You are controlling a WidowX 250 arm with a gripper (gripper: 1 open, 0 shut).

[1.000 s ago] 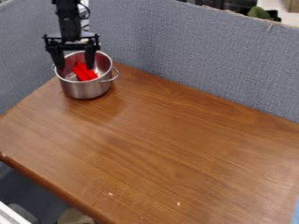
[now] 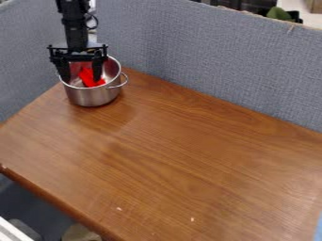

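Note:
My black gripper [image 2: 79, 62] reaches down into a steel pot [image 2: 92, 95] at the far left corner of the table, its fingers around a red object [image 2: 90, 78] inside. Whether the fingers touch or hold it is too small to tell, as is how far they are open.
The wooden table [image 2: 183, 160] is bare apart from the pot. Grey padded walls [image 2: 220, 66] border it at the back and left. The near left edge drops to a dark gap.
The gripper has moved down a little, deeper into the pot. The pot stands in the same place.

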